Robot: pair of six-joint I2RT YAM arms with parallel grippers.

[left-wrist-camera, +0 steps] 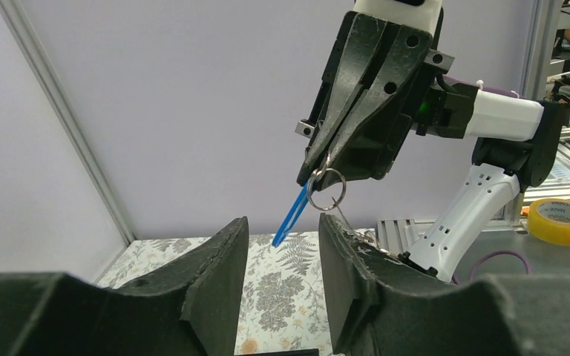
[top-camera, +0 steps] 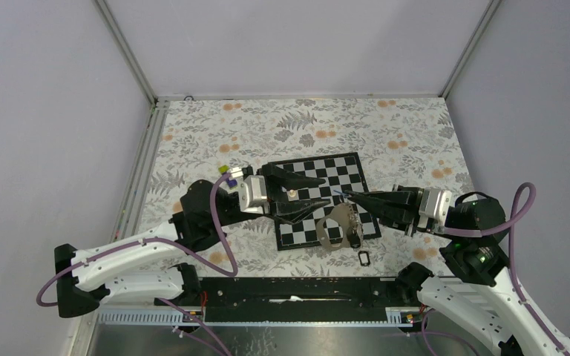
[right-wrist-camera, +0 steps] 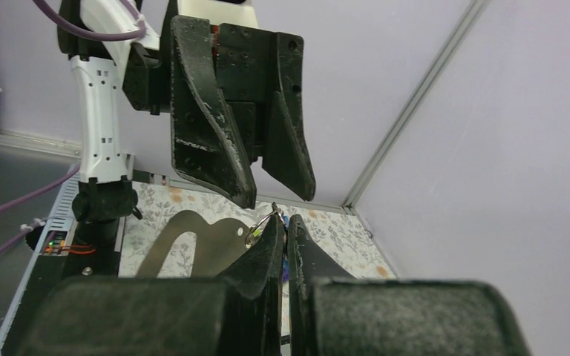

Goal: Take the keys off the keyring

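Note:
At my right gripper's tips (top-camera: 347,194), a metal ring (left-wrist-camera: 326,190) and a thin blue strip (left-wrist-camera: 289,219) stick out from between the closed fingers. In the top view a flat grey metal plate (top-camera: 322,230) hangs below those tips, with a darker piece (top-camera: 355,231) alongside it. In the right wrist view the plate (right-wrist-camera: 219,245) has a curved cut-out. A small black frame-like piece (top-camera: 364,257) shows lower still; whether it hangs or lies on the table I cannot tell. My left gripper (top-camera: 326,191) faces the right one, open, with nothing held between its fingers.
Under the grippers lies a black-and-white checkered board (top-camera: 341,165) on a floral tabletop (top-camera: 408,163). Yellow and blue bits (top-camera: 228,175) sit behind the left arm, and a small pale item (top-camera: 292,194) shows between its fingers from above. The back and right of the table are clear.

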